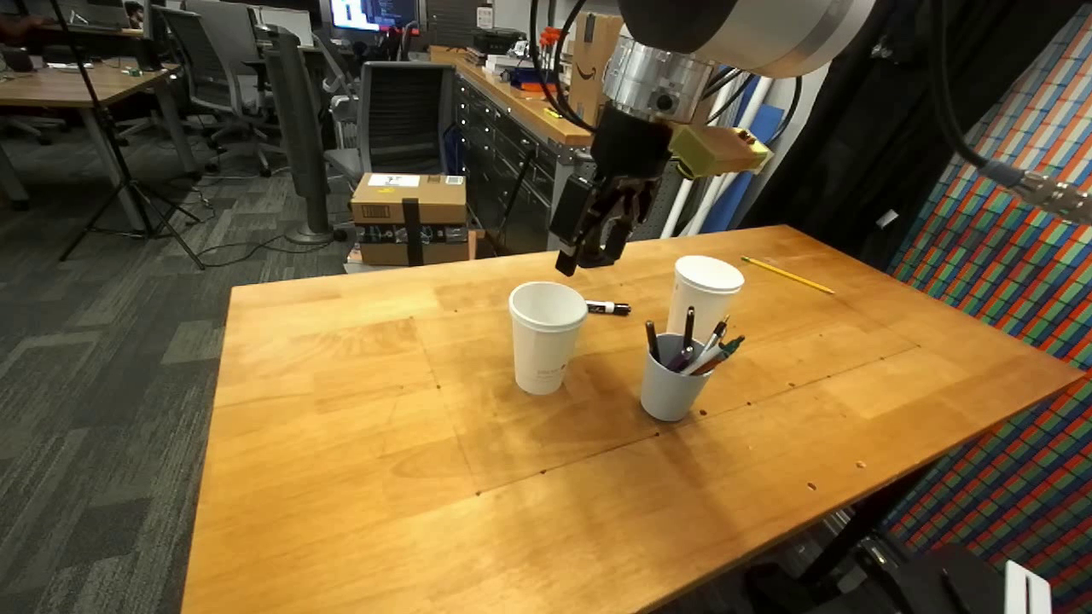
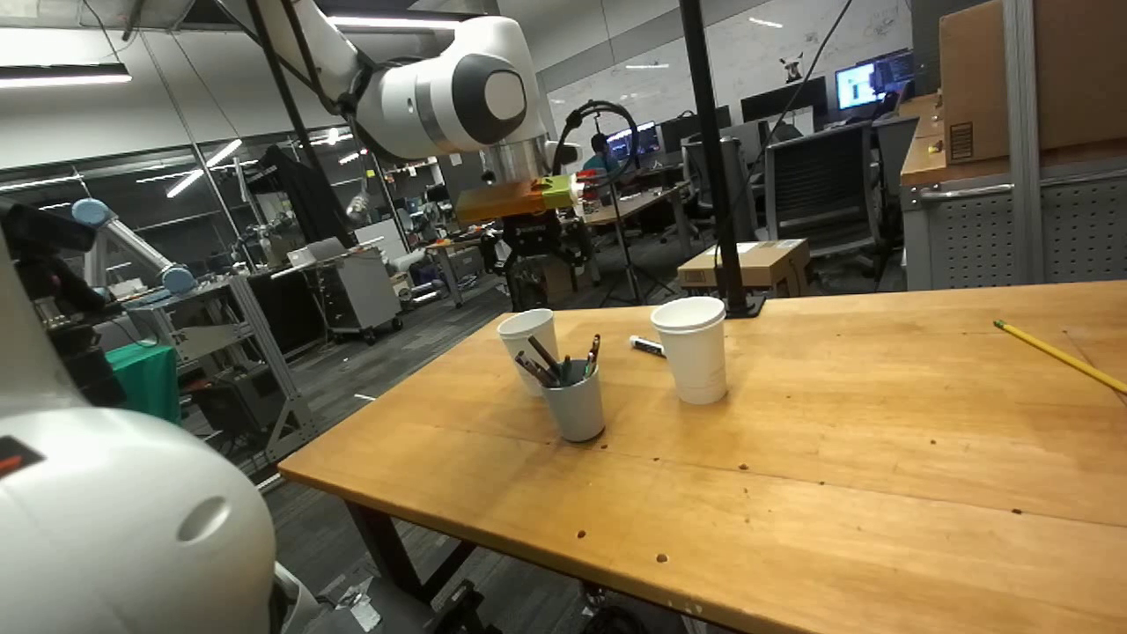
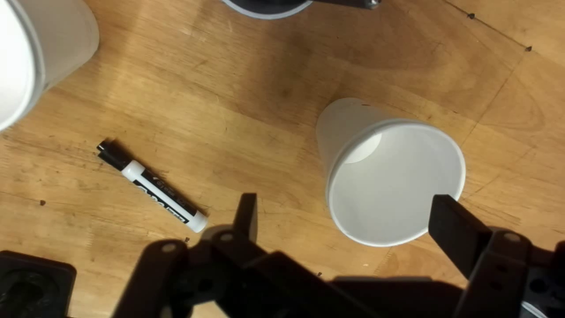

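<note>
My gripper stands open above the table, its fingers wide apart with nothing held between them. Below it, a white paper cup (image 3: 347,130) stands upright and empty, its rim partly covered by one finger in the wrist view. A black-and-white marker (image 3: 161,193) lies on the wood beside that cup. The second white cup (image 1: 701,292) stands farther right in exterior view 1 and is cut off at the wrist view's left edge. Closer to the front, a grey cup (image 1: 668,397) holds several pens (image 1: 690,333). The gripper touches none of these.
A yellow pencil (image 1: 788,275) lies near the back right of the wooden table. The left and front of the tabletop are bare in exterior view 1. A dark upright post (image 2: 718,158) rises at the table's edge in exterior view 2.
</note>
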